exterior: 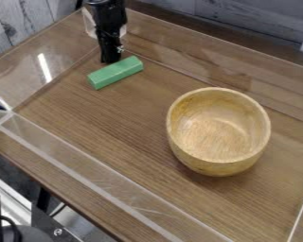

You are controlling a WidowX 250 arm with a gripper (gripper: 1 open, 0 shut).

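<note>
The black gripper (109,49) reaches down from the top edge at upper left, its tip low over the wooden table, just behind a green block (116,74) lying flat. Its fingers look closed, with nothing visible between them, though they are small and dark. A round pale wooden bowl (219,131) stands on the right half of the table.
The wooden table (110,161) has clear room at the left and front. A wall (256,19) runs along the back, and dark cables or parts (18,227) lie at the lower left edge.
</note>
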